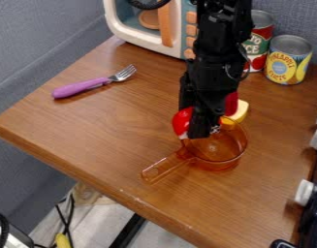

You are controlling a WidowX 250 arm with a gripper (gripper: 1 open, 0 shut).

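My black gripper (203, 118) hangs over a translucent orange pan (218, 157) whose handle points toward the front left. A red object (183, 122) sits at the fingertips, low over the pan's left rim; whether the fingers are shut on it is hard to see. Behind the gripper, partly hidden, are another dark red object (232, 103) and a yellow piece (238, 110).
A purple-handled fork (93, 83) lies at the left. Two cans, red (258, 27) and yellow (288, 60), stand at the back beside a white toy appliance (147, 24). A black stove (305, 213) lines the right edge.
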